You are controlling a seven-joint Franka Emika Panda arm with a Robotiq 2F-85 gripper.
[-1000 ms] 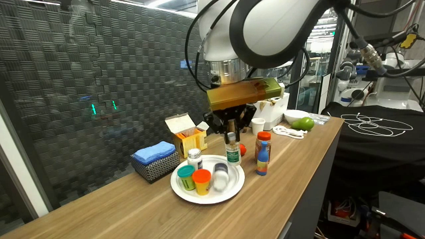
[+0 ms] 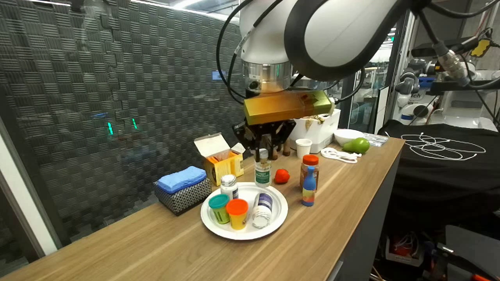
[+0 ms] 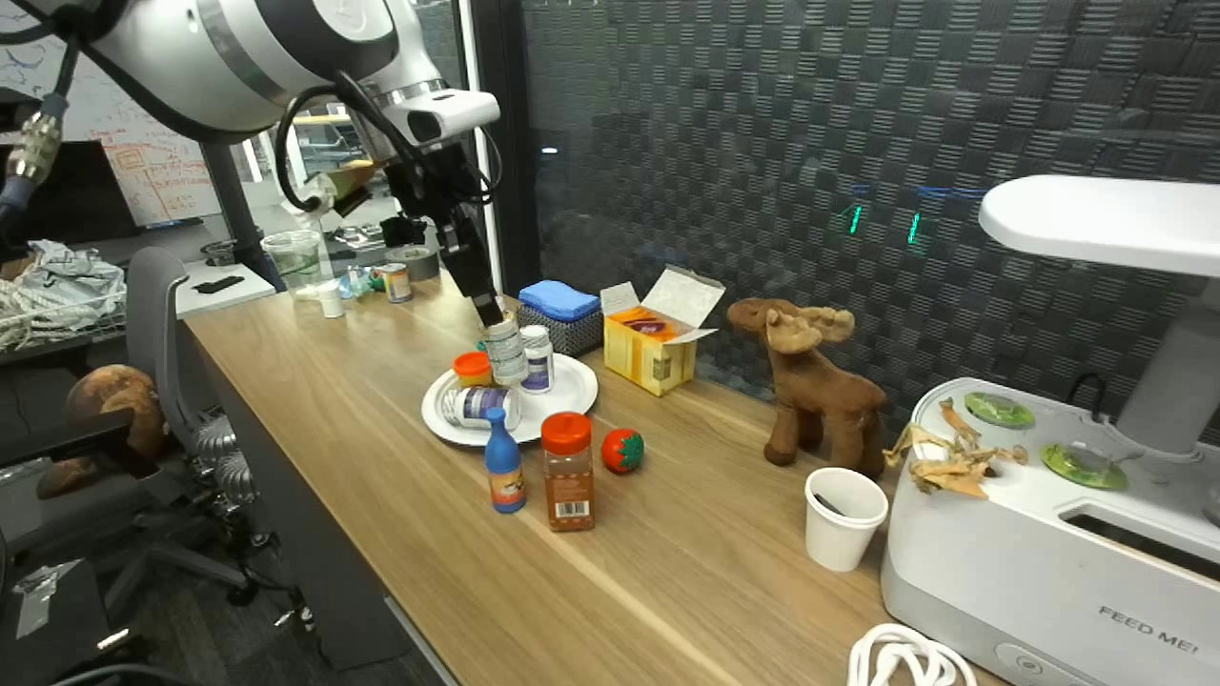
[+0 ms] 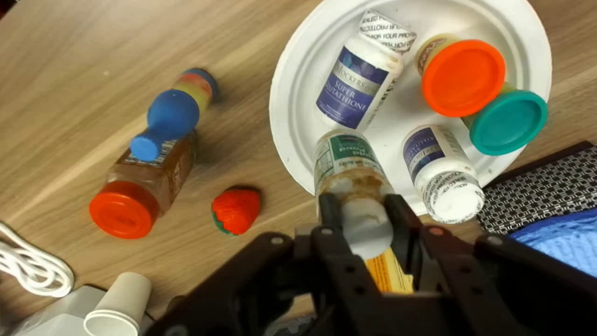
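Note:
My gripper is shut on the white cap of a clear bottle with a green label (image 4: 353,159). In exterior view 1 that green-labelled bottle (image 2: 263,173) is upright at the back edge of the white plate (image 2: 211,224); whether it touches the plate I cannot tell. A white bottle with a purple label (image 4: 353,84) lies on its side on the plate. Another white bottle (image 2: 229,186) stands upright there. Beside it are an orange-lidded tub (image 2: 237,215) and a teal-lidded tub (image 2: 219,209).
Right of the plate are a blue bottle (image 2: 309,187), a red-lidded jar (image 3: 568,474) and a toy strawberry (image 3: 622,451). Behind it stand an open yellow box (image 3: 649,354) and a patterned box with blue cloth (image 2: 183,189). The front of the counter is clear.
My gripper and the green-labelled bottle have moved left and slightly up in exterior view 1, uncovering the strawberry. The lying bottle, blurred before, has shifted slightly and now looks sharp.

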